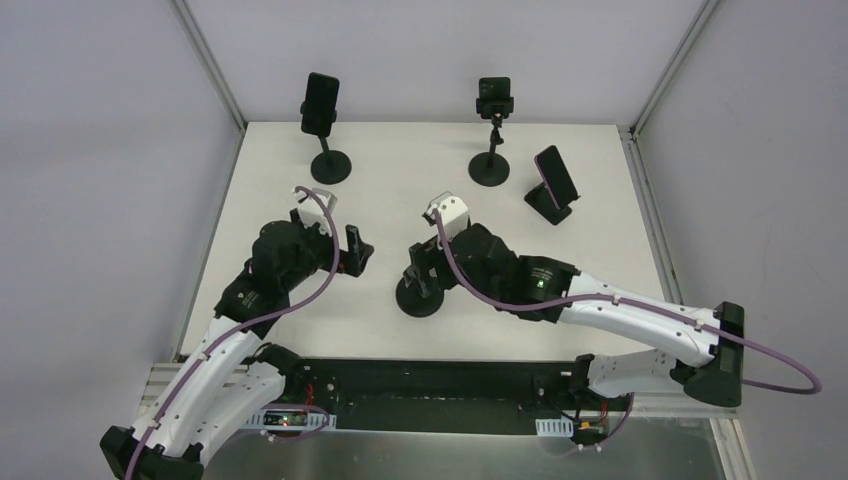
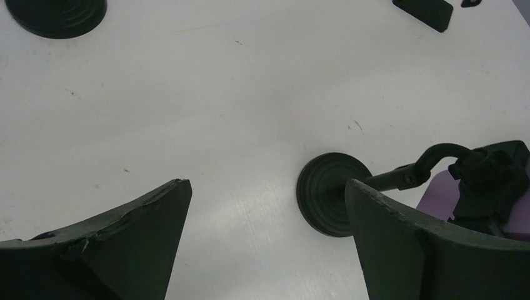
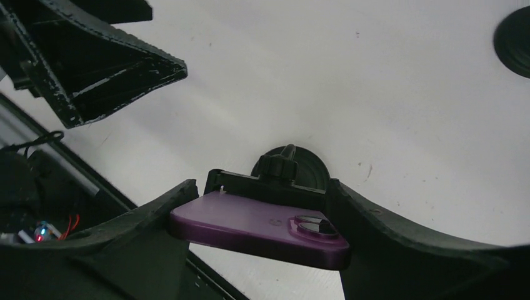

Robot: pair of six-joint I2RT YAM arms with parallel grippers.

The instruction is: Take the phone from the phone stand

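Note:
A purple phone (image 3: 250, 225) sits in the holder of a black stand with a round base (image 1: 418, 305), at the front middle of the table. My right gripper is around the phone, one finger at either side; whether it grips it is unclear. My left gripper (image 1: 358, 250) hangs open to the left of that stand. In the left wrist view, the stand's base (image 2: 319, 194) lies beyond the fingers and the purple phone (image 2: 437, 194) shows at the right edge.
Two tall stands with phones (image 1: 320, 100) (image 1: 494, 95) stand at the back, and a low stand with a tilted phone (image 1: 555, 178) at the back right. Free table (image 1: 410, 160) lies between them. The front edge is close below the middle stand.

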